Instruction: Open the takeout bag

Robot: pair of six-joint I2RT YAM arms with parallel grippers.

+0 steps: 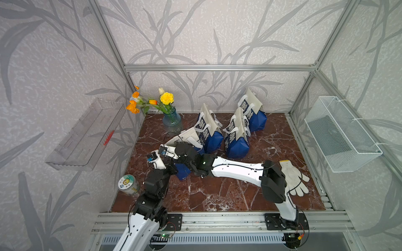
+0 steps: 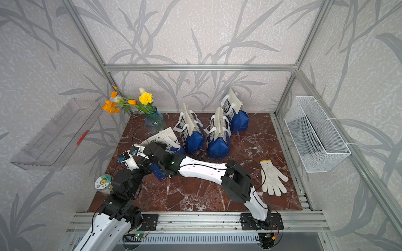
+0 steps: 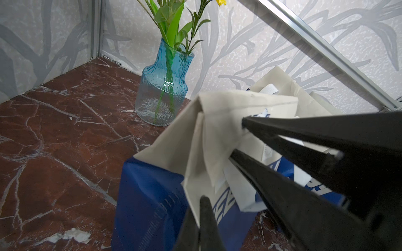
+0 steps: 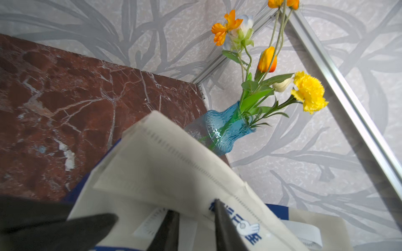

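Observation:
The takeout bag (image 3: 155, 200), blue below with a cream top, stands in front of the grippers at the left of the table. Its cream flap (image 4: 167, 167) is folded over and creased. My left gripper is shut on a thin cream edge of the bag, low in the left wrist view. My right gripper is part open over the flap, its fingers (image 4: 228, 228) apart and cream material showing between them. The left wrist view also shows the right fingertips at the flap's side; contact is unclear. From above, the arms hide much of the bag.
A vase (image 1: 171, 119) of flowers stands behind the bag. Several upright bags (image 1: 236, 142) fill the back middle and right. A lidded jar (image 1: 127, 184) is at the left, a glove (image 1: 294, 177) at the right. The front middle of the table is clear.

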